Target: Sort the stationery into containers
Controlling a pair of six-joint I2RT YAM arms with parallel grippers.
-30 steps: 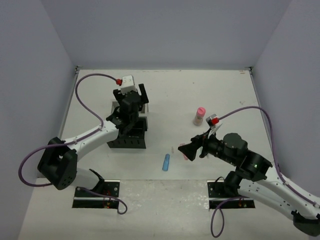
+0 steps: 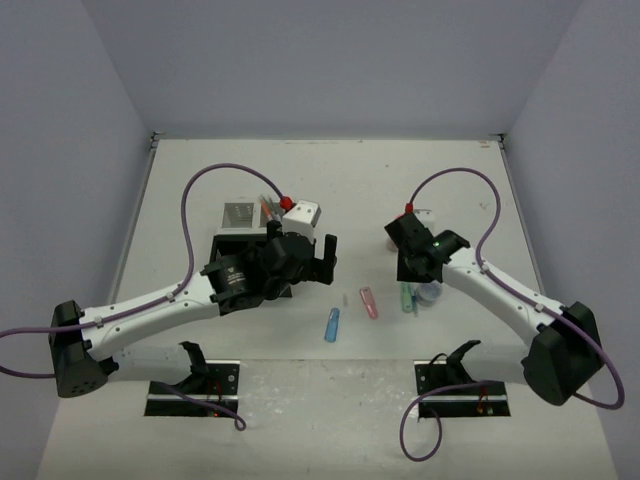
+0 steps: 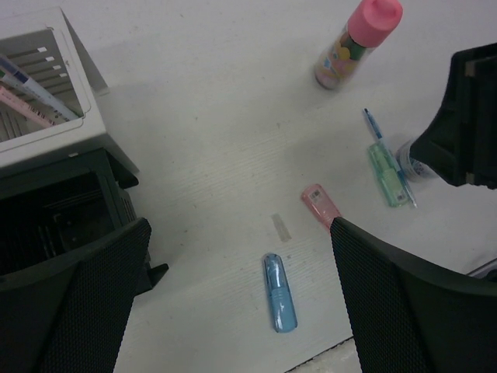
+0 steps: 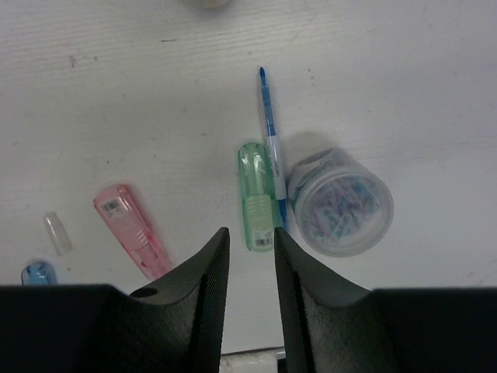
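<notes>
In the right wrist view a slim green stationery piece [image 4: 257, 194] and a blue-and-white pen [image 4: 272, 140] lie side by side, the pen against a clear jar [image 4: 342, 206]. My right gripper is narrowly open over the green piece's near end, nothing held. A pink piece [image 4: 133, 229] lies to its left. My left gripper is wide open and empty, above the table right of the containers. Below it lie a blue piece [image 3: 279, 291] and a small clear strip [image 3: 281, 228]. The white basket [image 3: 109, 140] holds pens; the black basket [image 3: 116, 194] looks empty where visible.
A pink-capped bottle [image 3: 361, 43] stands behind the loose pieces, partly covered by my right arm in the top view. Bare table [image 2: 330, 180] extends across the back. The front edge runs close to the blue piece.
My left gripper has moved from above the baskets toward the right and front. My right gripper has swung right and back, from near the pink piece to above the green piece and jar.
</notes>
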